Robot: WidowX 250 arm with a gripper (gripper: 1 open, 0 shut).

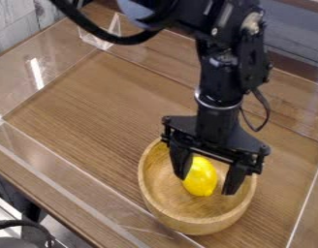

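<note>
A yellow oval object [201,175] lies inside a round tan wooden bowl [196,218] at the lower middle. My black gripper [206,168] reaches down from the top over the bowl, open, one finger at the bowl's left side and the other at the right, either side of the yellow object. The upper part of the yellow object is partly hidden by the gripper.
The wooden table around the bowl is mostly clear, with free room at the upper left and the right. Edges of the surface show at the left and top right, and a black cable lies at the lower left corner.
</note>
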